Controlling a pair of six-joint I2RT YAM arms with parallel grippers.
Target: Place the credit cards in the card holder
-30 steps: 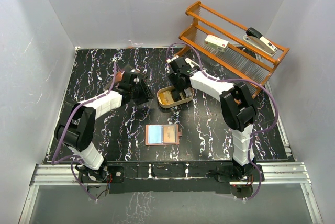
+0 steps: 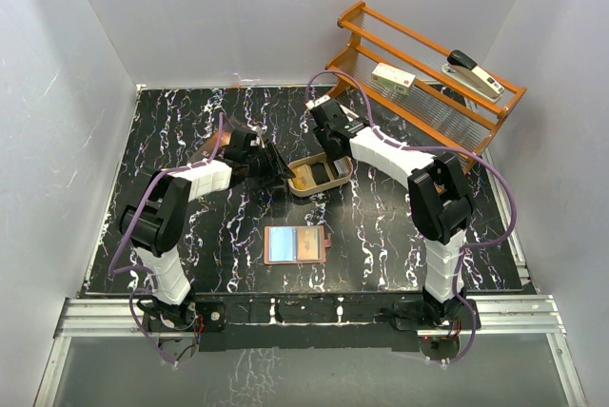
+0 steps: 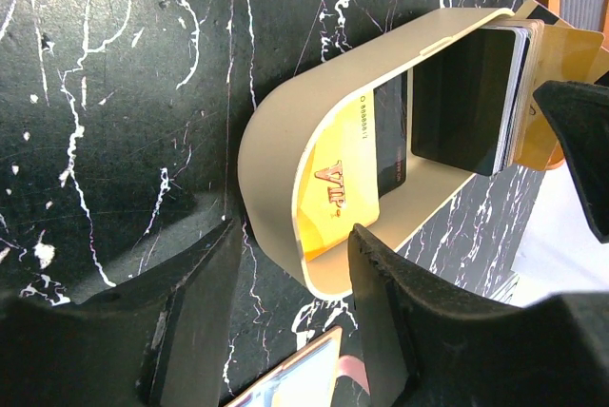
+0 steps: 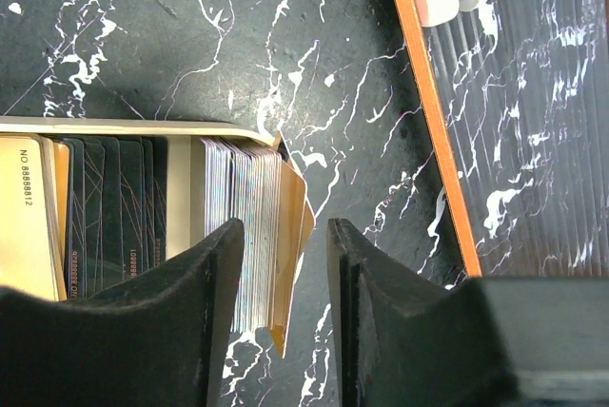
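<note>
The open card holder [image 2: 296, 244], light blue on its left half and tan on its right, lies flat at the front middle. Behind it stands a beige oval box [image 2: 303, 192] filled with upright cards. Yellow cards [image 3: 338, 184] stand at its left end, black cards [image 4: 130, 203] in the middle, and a tight row of white-edged cards [image 4: 254, 207] at the right. My open left gripper has its fingers on either side of the box's left end wall. Over the right end, my right gripper is part open, its fingers apart around the box's end; I see no card clamped.
An orange wooden rack [image 2: 419, 74] with a stapler [image 2: 473, 74] and a small white box [image 2: 393, 77] on it stands at the back right, close to my right arm. A brown object [image 2: 211, 144] lies behind my left arm. Table around the holder is clear.
My left gripper has moved right, from beside the box up to its left end. The right arm has shifted slightly right. Box and holder have stayed in place.
</note>
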